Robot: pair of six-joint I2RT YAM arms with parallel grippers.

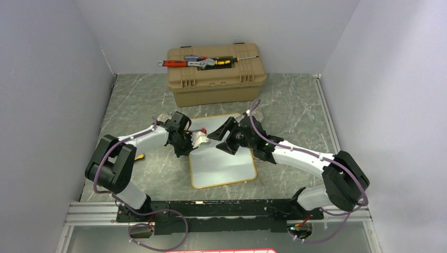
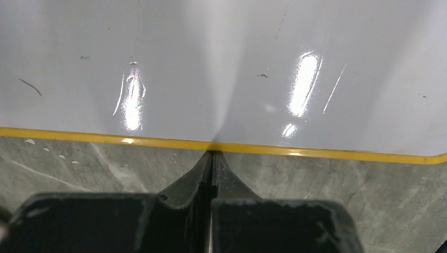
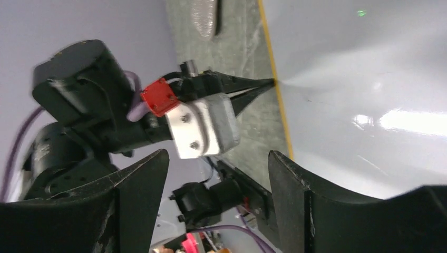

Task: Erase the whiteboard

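The white whiteboard (image 1: 224, 166) with a yellow rim lies on the grey table, slightly turned. At its left rim, my left gripper is shut on the edge; its narrow fingertips meet the yellow border. A few thin dark marks (image 2: 30, 87) and bright reflections show on the white surface in the left wrist view. My right gripper (image 1: 215, 142) stands open over the board, reaching in from the right. In the right wrist view its two fingers (image 3: 295, 195) are wide apart with nothing between them.
A tan toolbox (image 1: 219, 95) with tools on its lid stands behind the board. A yellow object (image 1: 139, 157) lies left of the board, partly hidden by my left arm. Clear table lies to the far right.
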